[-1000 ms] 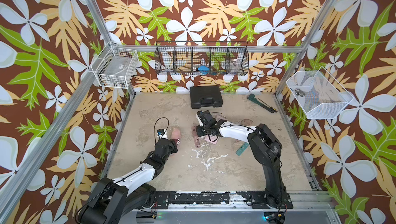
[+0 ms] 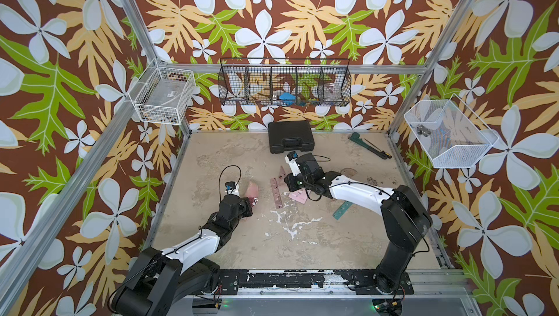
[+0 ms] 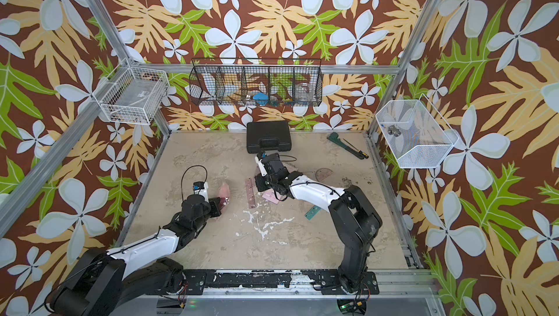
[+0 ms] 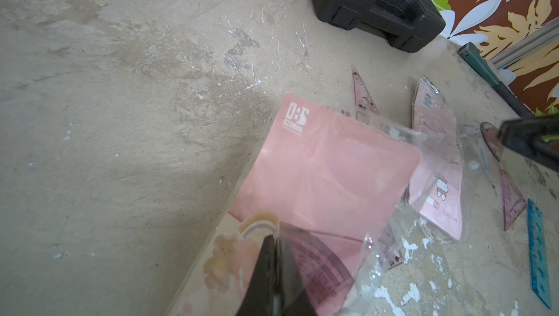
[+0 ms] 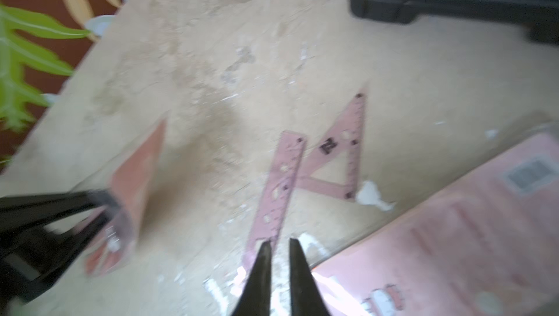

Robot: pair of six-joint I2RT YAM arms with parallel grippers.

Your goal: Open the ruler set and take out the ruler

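Note:
A clear ruler-set pouch with a pink card (image 4: 337,170) hangs tilted over the left of the table. My left gripper is shut on the pouch's edge; a pink protractor (image 4: 317,260) shows inside. In the right wrist view a pink ruler (image 5: 276,190) and a pink triangle (image 5: 352,161) lie on the table. To their right rests a second pink packet (image 5: 454,240). My right gripper stands above this area, its fingertips slightly apart with nothing seen between them. One of its fingers (image 4: 532,138) shows at the left wrist view's right edge.
A black case (image 2: 291,136) stands at the back. Further right lie a teal ruler (image 2: 342,210), another pink triangle (image 4: 512,199), a pink protractor (image 4: 492,138) and a green-handled tool (image 2: 369,145). Baskets hang on the walls. The table's front is clear.
The right arm has swung, its wrist shifting a little right of where it was a second ago. The left gripper and pouch have moved only slightly.

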